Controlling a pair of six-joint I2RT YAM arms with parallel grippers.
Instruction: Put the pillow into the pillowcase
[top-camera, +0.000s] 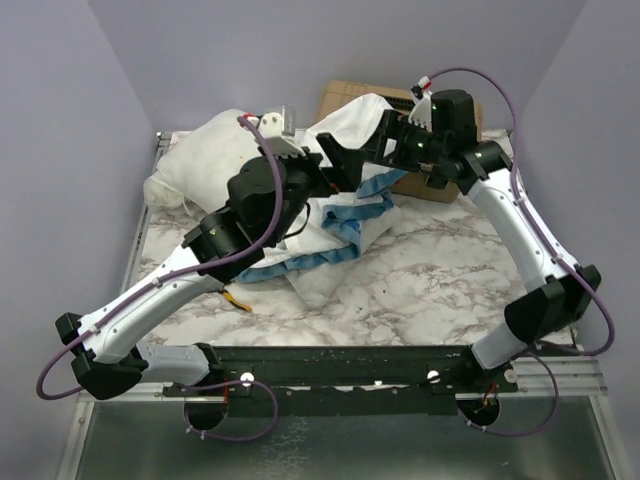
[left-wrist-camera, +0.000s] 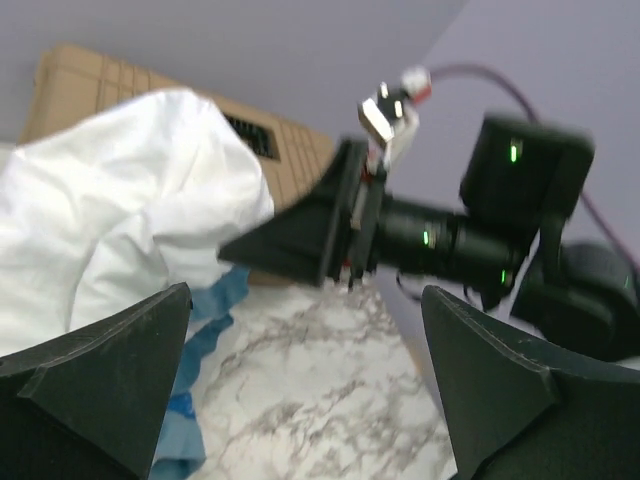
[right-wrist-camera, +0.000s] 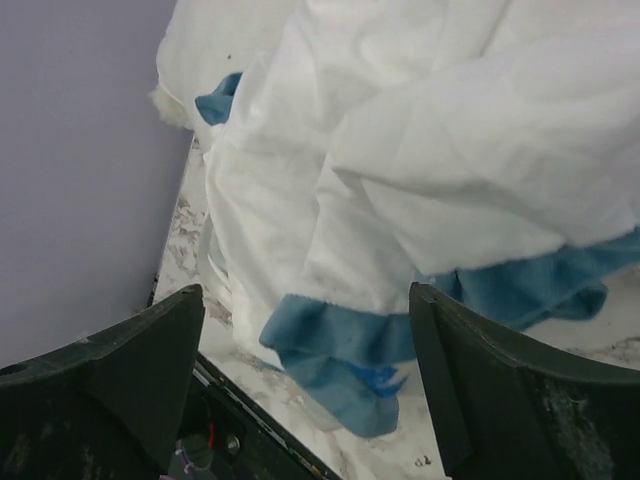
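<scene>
The white pillow lies at the back left. The rumpled pillowcase, white with blue edges, lies over the middle, partly hidden by both arms. My left gripper stands open above it. My right gripper is open over the pillowcase's upper right; in the left wrist view it shows beside the white cloth. In the right wrist view the cloth and its blue edge lie below the open fingers.
A tan case lies at the back right. The marble table is bare at the front right. A small yellow-and-black object lies at the front left.
</scene>
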